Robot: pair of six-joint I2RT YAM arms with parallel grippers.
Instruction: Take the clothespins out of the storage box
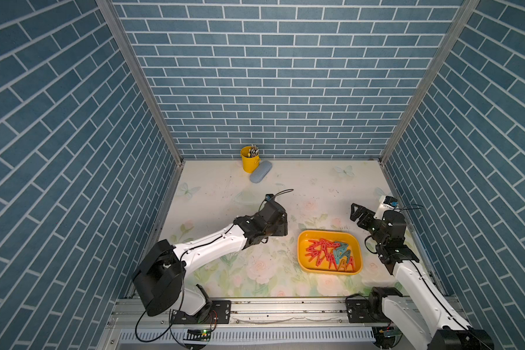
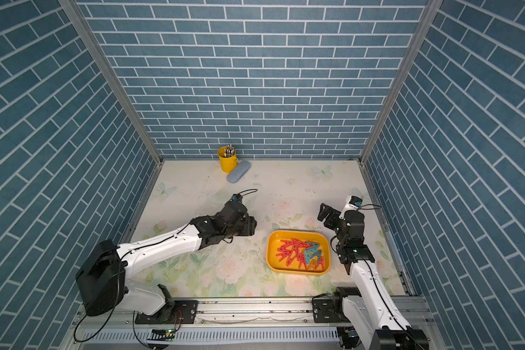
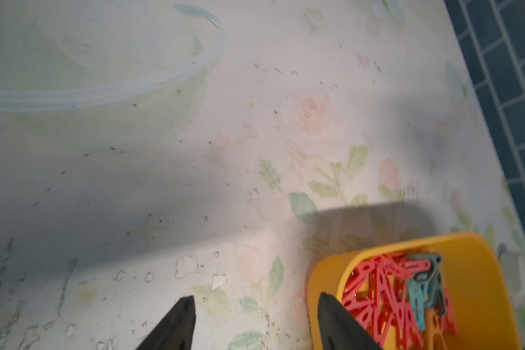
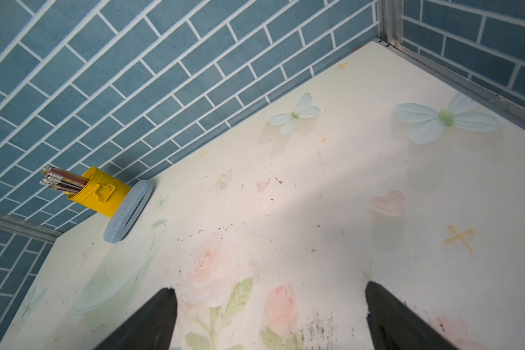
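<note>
An orange storage box [image 1: 303, 236] rests at the front right of the table, holding several red, teal and orange clothespins [image 1: 326, 250]. Above and left of it, in the top views, hangs my left gripper; the left wrist view shows its fingers apart, nothing between them, with the box at lower right. My right gripper hangs open and empty above the table's right side, just beyond the box.
At the back stand a yellow cup [image 1: 248, 163] of pens or brushes and a grey-blue oblong case [image 1: 260, 171]. The middle and left of the table are clear. Tiled walls bound the back and sides.
</note>
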